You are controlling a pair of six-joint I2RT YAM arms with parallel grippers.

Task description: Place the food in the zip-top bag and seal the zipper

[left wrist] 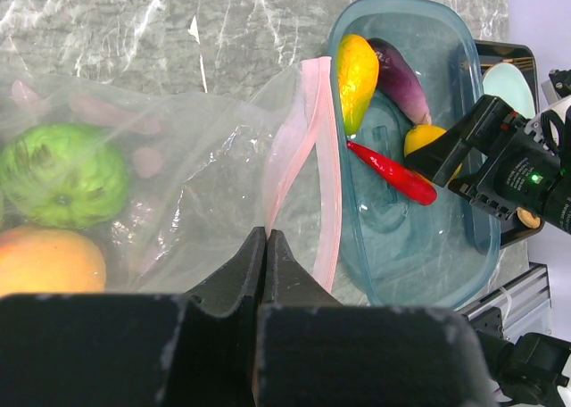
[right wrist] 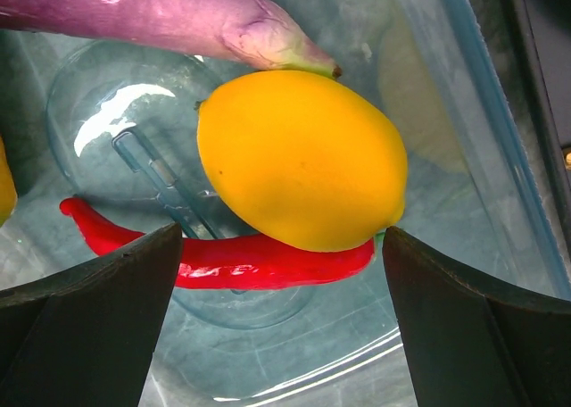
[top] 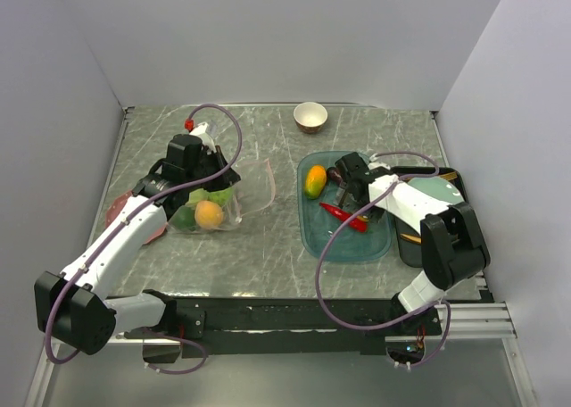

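Observation:
A clear zip top bag (left wrist: 205,170) with a pink zipper edge lies on its side, its mouth toward the blue tray. Inside it are a green vegetable (left wrist: 64,175) and an orange fruit (left wrist: 49,262). My left gripper is shut at the bag's mouth, its tips against the pink edge. Over the tray, my right gripper is open, with a yellow lemon (right wrist: 302,161) ahead of its fingers and a red chili pepper (right wrist: 268,262) crossing between them from view. An eggplant (left wrist: 399,78) and a yellow-green mango (left wrist: 357,78) also lie in the tray.
The blue tray (top: 335,251) stands right of centre, with a black bin (top: 412,253) holding a pale green plate (top: 437,189) close beside it. A white bowl (top: 310,116) sits at the back. Bare table lies between bag and tray.

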